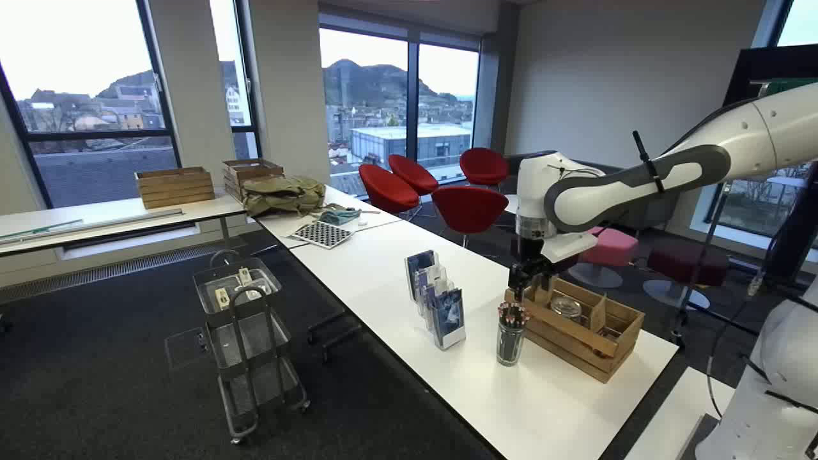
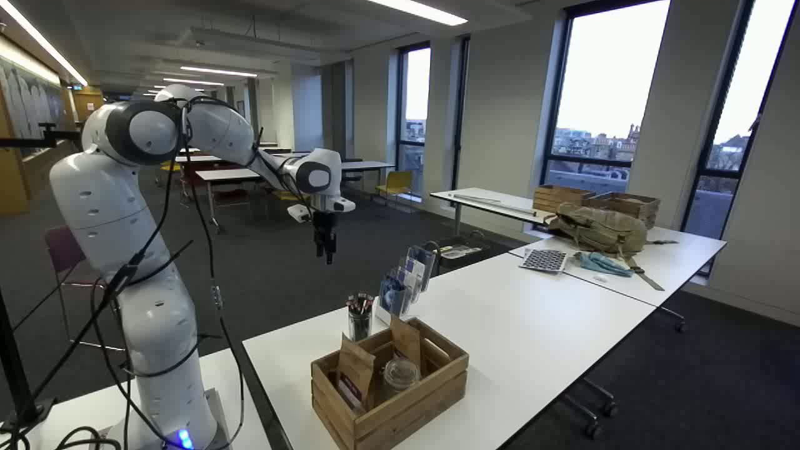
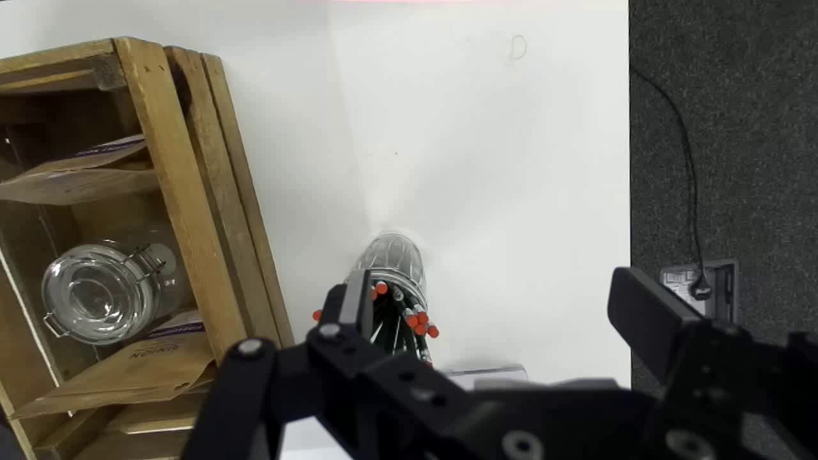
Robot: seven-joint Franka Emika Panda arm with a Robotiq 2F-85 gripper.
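My gripper hangs open above the table, pointing down with nothing between its fingers. In the wrist view, a glass of red-tipped pencils [image 3: 391, 257] shows below, partly hidden by the left finger [image 3: 354, 303]. Exterior view 2 has the gripper [image 2: 325, 251] well above the height of the pencil glass [image 2: 360, 324]. A wooden crate [image 1: 567, 345] stands beside the glass. Inside it, a clip-lid glass jar [image 3: 100, 295] sits between brown paper packets [image 3: 153, 368].
A clear leaflet stand [image 1: 448, 318] is close to the pencil glass. At the table's far end lie a green bag [image 2: 600, 227], a checkered board [image 2: 545, 260] and a teal cloth [image 2: 604, 264]. Much of the white tabletop [image 2: 517, 315] between is bare.
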